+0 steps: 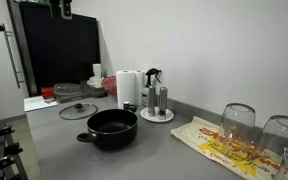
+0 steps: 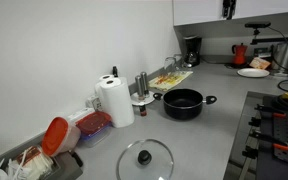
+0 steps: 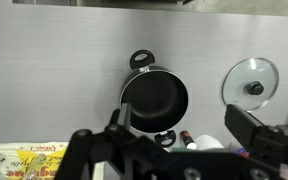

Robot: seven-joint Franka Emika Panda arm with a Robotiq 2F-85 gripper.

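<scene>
My gripper is open, its two black fingers spread wide with nothing between them. It hangs high above the grey counter, with the black pot below it in the wrist view. That two-handled pot [image 3: 154, 98] has no lid on and looks empty; it also stands mid-counter in both exterior views. A glass lid [image 3: 251, 84] with a black knob lies flat on the counter, apart from the pot. Only part of the gripper [image 2: 227, 10] shows at the top edge of exterior view 2.
White paper towel rolls [image 2: 115, 103] stand near the wall. Beside them, bottles and grinders [image 1: 163, 100] sit on a round white tray. Upturned glasses [image 1: 237, 121] rest on a yellow-printed cloth [image 1: 206, 140]. A red moka pot is at the far end in exterior view 2, between a coffee maker and a kettle. Bare counter surrounds the pot.
</scene>
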